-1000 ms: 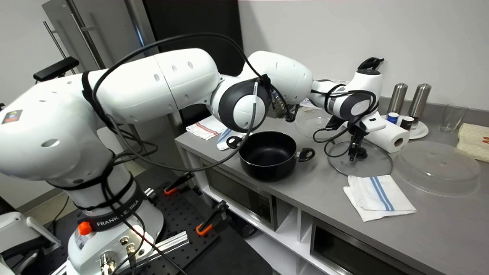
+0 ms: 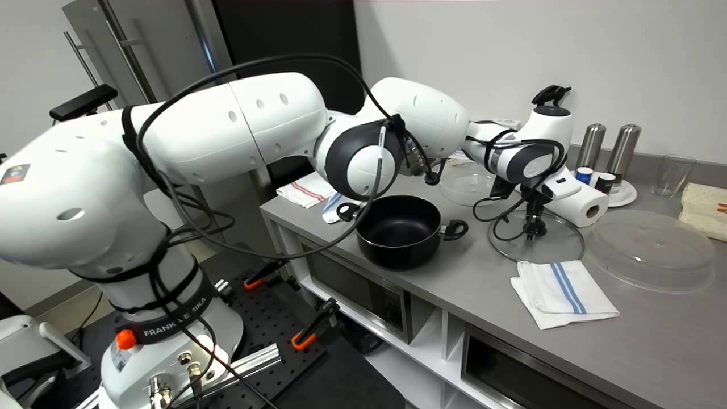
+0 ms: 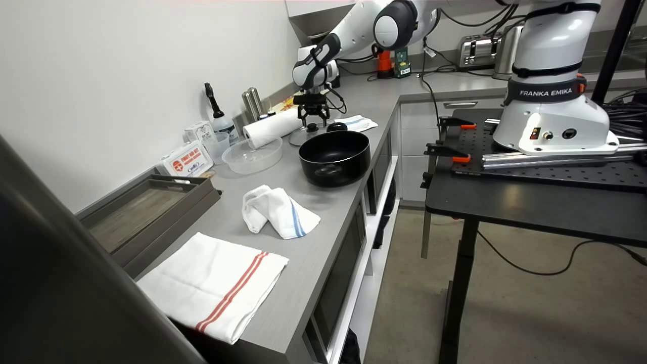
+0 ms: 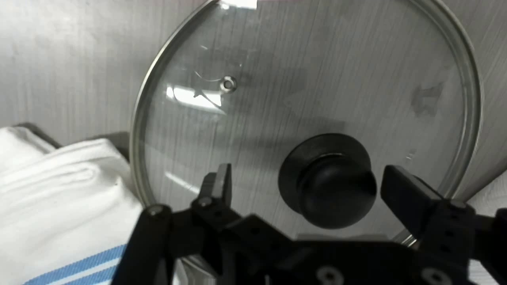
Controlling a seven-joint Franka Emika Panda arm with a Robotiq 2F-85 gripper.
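Flat on the counter lies a round glass lid (image 4: pixel 266 123) with a metal rim and a black knob (image 4: pixel 337 190). Above it my gripper is open. In the wrist view the knob shows between its two fingers, closer to the right one, with a wider gap on the left; whether either finger touches it cannot be told. The black pot (image 2: pixel 398 235) stands uncovered on the counter, left of the lid in exterior view 1, and its inside looks empty.
A folded white towel with blue stripes (image 2: pixel 565 293) lies against the lid's near side. Behind the lid is a paper towel roll (image 2: pixel 579 205), and to its right a clear plastic cover (image 2: pixel 651 249). More towels (image 3: pixel 279 212) lie beyond the pot.
My gripper has shifted slightly right in exterior view 1, coming over the knob. The lid, pot and towels have stayed put.
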